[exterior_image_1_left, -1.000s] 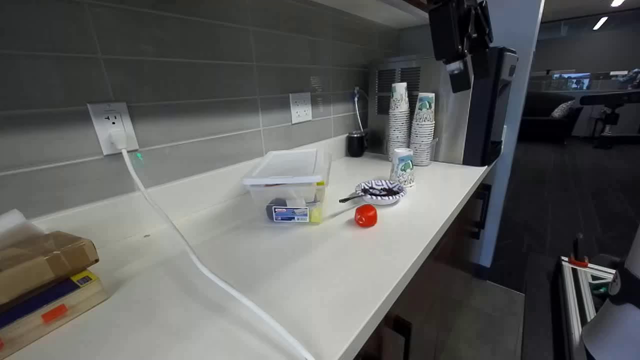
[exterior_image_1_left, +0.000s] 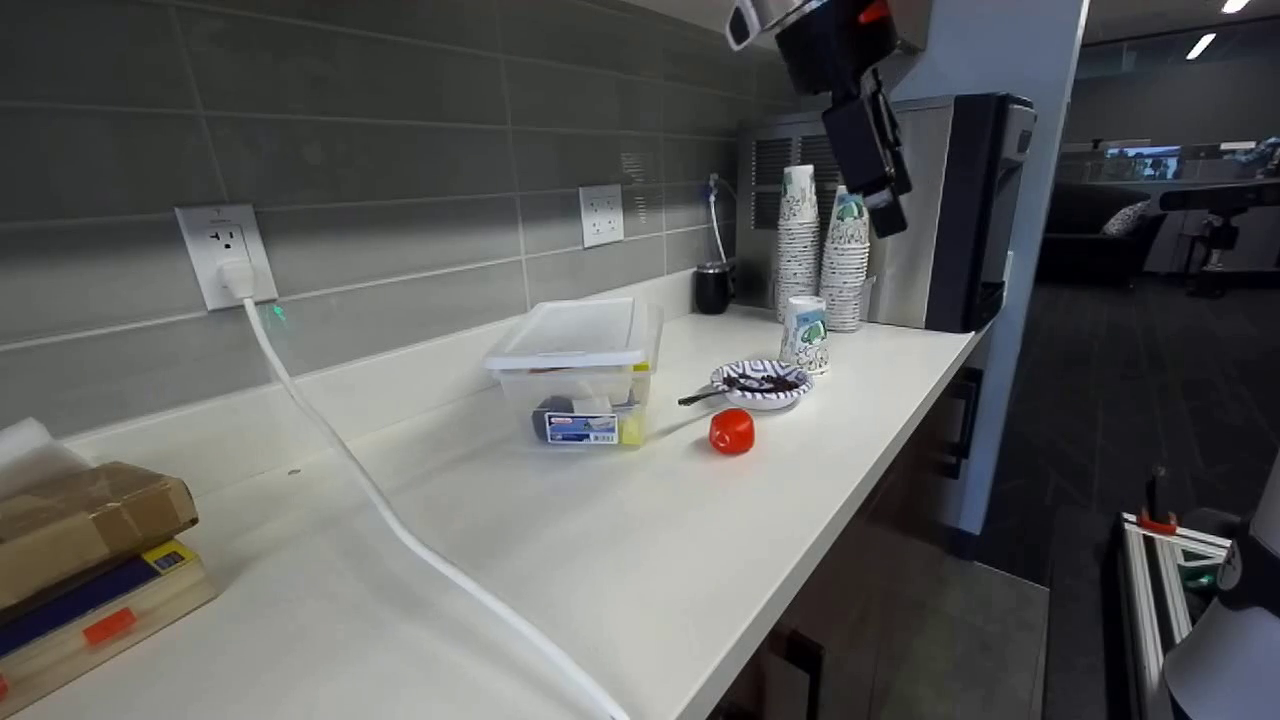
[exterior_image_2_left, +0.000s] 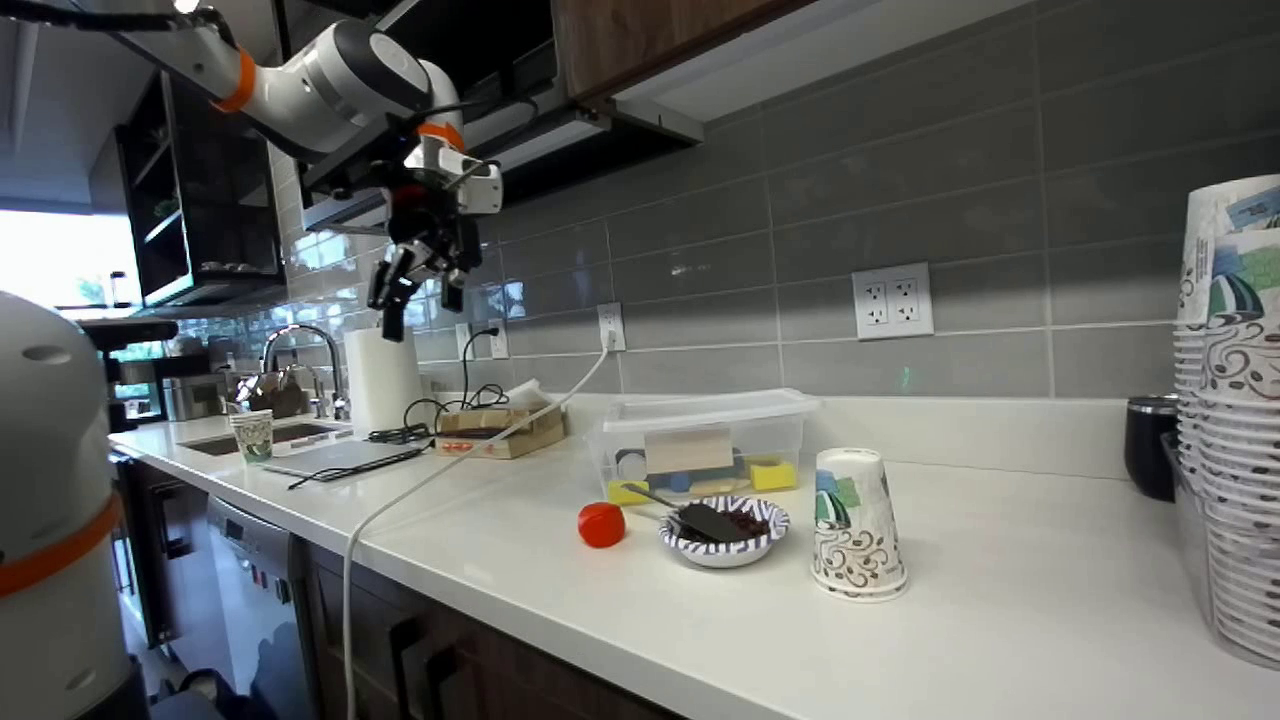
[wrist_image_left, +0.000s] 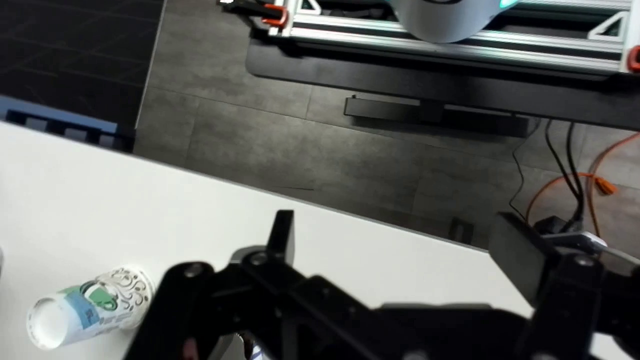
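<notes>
High above the counter hangs my gripper (exterior_image_2_left: 420, 314), its fingers spread and nothing between them. In the wrist view its two fingers (wrist_image_left: 282, 237) stand wide apart over the counter edge. Below, a red tomato-like object (exterior_image_1_left: 732, 432) lies on the counter in front of a patterned bowl (exterior_image_1_left: 761, 384). Dark contents and a black-headed utensil (exterior_image_2_left: 708, 521) rest in that bowl. An upside-down paper cup (exterior_image_2_left: 857, 524) stands beside it. Behind them sits a clear lidded box (exterior_image_2_left: 708, 444) with yellow items inside. The gripper touches none of these.
Tall cup stacks (exterior_image_1_left: 847, 264) and a black tumbler (exterior_image_1_left: 713, 288) stand at one end. A white cable (exterior_image_1_left: 408, 540) crosses the counter from the wall outlet (exterior_image_1_left: 226, 254). Cardboard boxes (exterior_image_1_left: 90, 528) lie beyond it. Open counter surrounds the cable.
In exterior view 1 the gripper has moved left and somewhat lower, with more of the arm above it in sight. Objects on the counter have stayed in place.
</notes>
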